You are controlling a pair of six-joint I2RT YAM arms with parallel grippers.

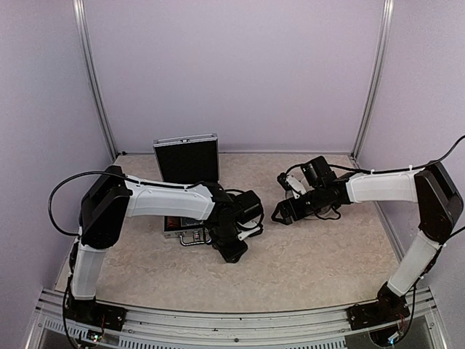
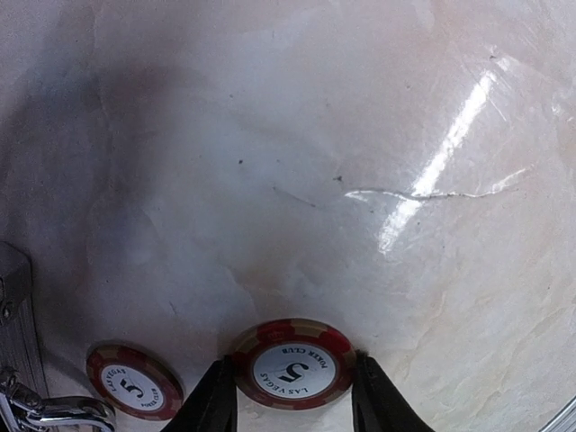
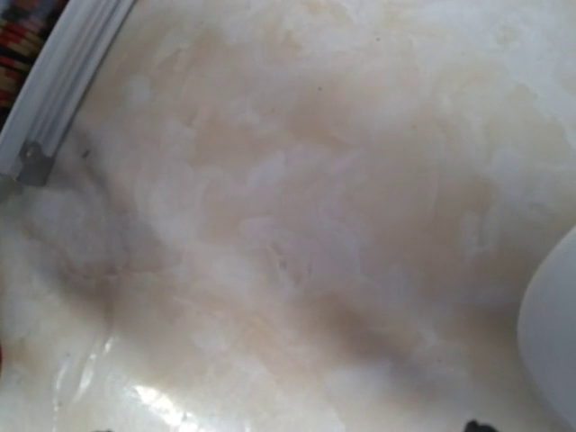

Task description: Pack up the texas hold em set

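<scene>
In the left wrist view, my left gripper is shut on a red-and-tan poker chip (image 2: pixel 292 364) marked 5, its fingertips at the chip's two sides. A second such chip (image 2: pixel 135 382) lies flat on the table beside the case's handle. The silver case (image 1: pixel 172 231) stands with its black-lined lid (image 1: pixel 189 160) raised, and the left arm covers much of its base. Chips (image 3: pixel 18 45) in red, tan and black fill the corner of the case seen by the right wrist camera. My right gripper (image 1: pixel 284 212) hangs open over the table's right half, holding nothing.
A round white dish (image 3: pixel 553 324) shows at the edge of the right wrist view, largely hidden under the right arm from above. The table's front and middle right (image 1: pixel 312 262) are clear.
</scene>
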